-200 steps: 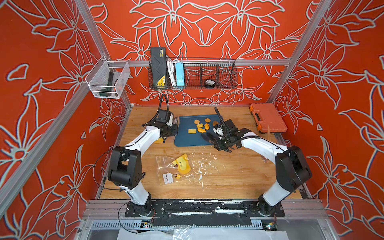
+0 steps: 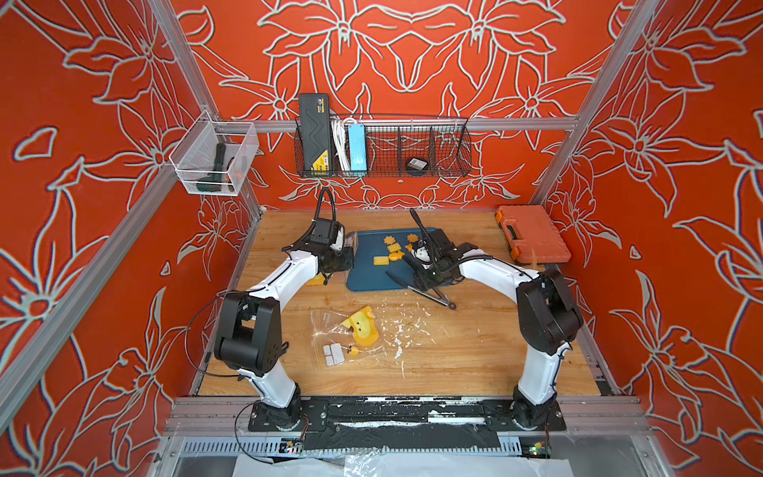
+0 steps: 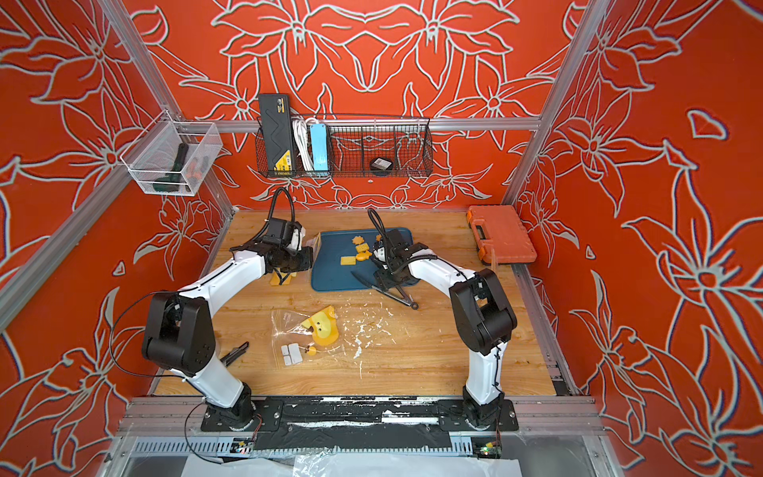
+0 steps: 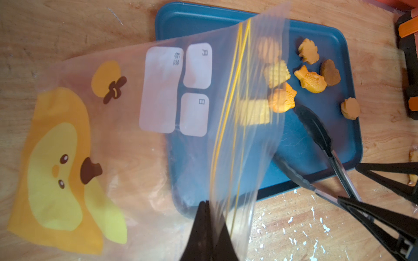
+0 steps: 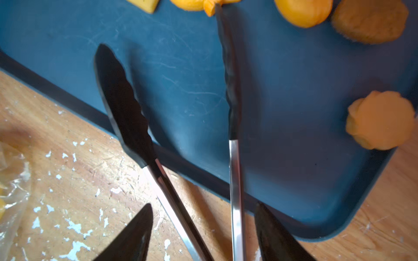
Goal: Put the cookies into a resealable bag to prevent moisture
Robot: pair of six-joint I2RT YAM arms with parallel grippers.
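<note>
A clear zip bag with a yellow animal print (image 4: 61, 165) spreads across the left wrist view, its yellow-lined mouth towards the cookies. My left gripper is shut on the bag's edge near that mouth. Over the tray's front edge my right gripper stands part open. Black-tipped tongs (image 5: 235, 174) lie between its fingers, arms spread, with gaps visible on both sides. One tong tip is against or very near an orange fish-shaped cookie (image 4: 283, 97). Other cookies include square ones (image 4: 254, 112), a brown one (image 4: 330, 72) and a flower-shaped one (image 5: 381, 120) on the blue tray (image 2: 369, 278).
Another printed clear bag (image 2: 361, 327) lies flat on the table in front, beside scattered white flecks (image 2: 401, 338). An orange case (image 2: 534, 234) stands at the back right. The front right of the table is clear.
The right arm has moved left over the tray, and the tongs have shifted left, their metal arms now showing in front of the gripper. The left arm is still.
</note>
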